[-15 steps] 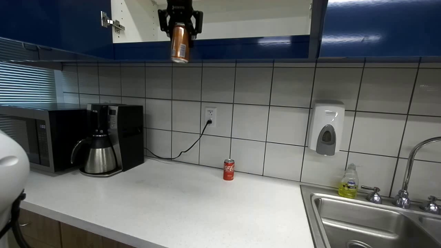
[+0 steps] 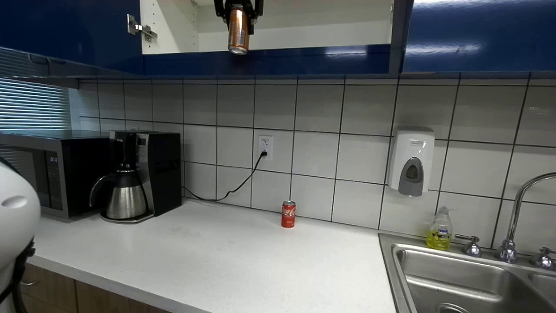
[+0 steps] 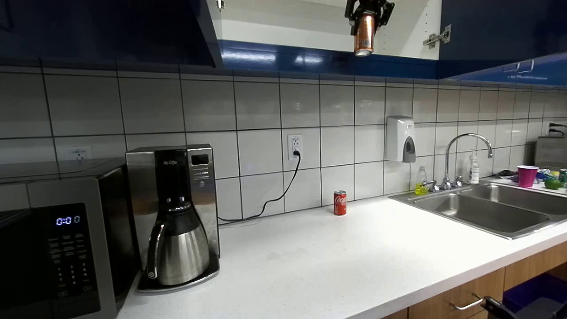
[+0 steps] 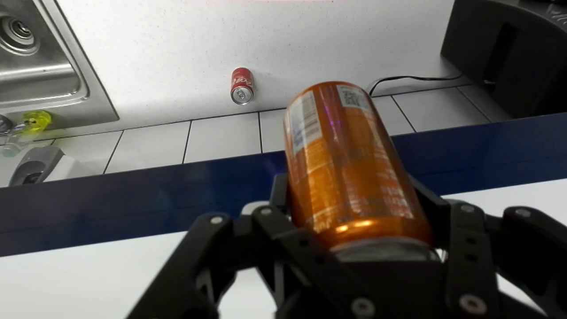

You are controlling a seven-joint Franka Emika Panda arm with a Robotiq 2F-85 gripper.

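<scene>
An orange can (image 2: 239,30) hangs nearly upright, with my gripper (image 2: 239,9) shut on its upper part in front of the open cabinet (image 2: 312,26). In the second exterior view the same can (image 3: 365,36) shows below the black fingers, its lower end overlapping the blue cabinet edge. The wrist view has the can (image 4: 351,159) large between the fingers of the gripper. Below on the counter, a small red cola can (image 2: 288,214) stands upright near the tiled wall.
A coffee maker (image 2: 156,172) and a microwave (image 3: 64,244) stand at the left. To the right are a sink (image 2: 469,276), a yellow soap bottle (image 2: 439,232) and a wall dispenser (image 2: 412,161). An open cabinet door (image 2: 78,31) hangs at the upper left. Mid-counter is clear.
My gripper has risen and shifted slightly right with the orange can still in it. The red can has not moved.
</scene>
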